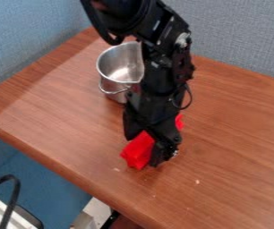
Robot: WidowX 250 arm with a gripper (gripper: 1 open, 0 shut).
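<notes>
A red bar-shaped object [137, 151] lies on the wooden table, mostly hidden under my black gripper [153, 141]. The gripper hangs low over its middle, with red showing to the left and a little behind at the right. The fingertips are dark and overlap the red object; whether they touch it cannot be told. A steel pot [118, 64] with wire handles stands behind, to the upper left, partly covered by my arm.
The table [229, 152] is clear at the right and at the far left. Its front left edge drops to a blue floor, with a black cable and white items at the lower left. Grey-blue padded walls stand behind.
</notes>
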